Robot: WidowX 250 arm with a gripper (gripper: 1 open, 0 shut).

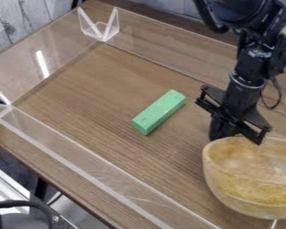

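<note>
A wide wooden bowl [250, 179] fills the lower right of the camera view, cut off by the frame's edge. My black gripper [236, 130] is at the bowl's upper left rim, its fingertips low at the rim; whether anything is between them is hard to see. A light green block [159, 112] lies on the wooden table [86, 89], left of the gripper and apart from it.
A clear angular plastic piece [100, 22] stands near the back left. The left of the table is mostly clear; the middle has the green block on it. A dark object [26, 215] sits off the table's near left edge.
</note>
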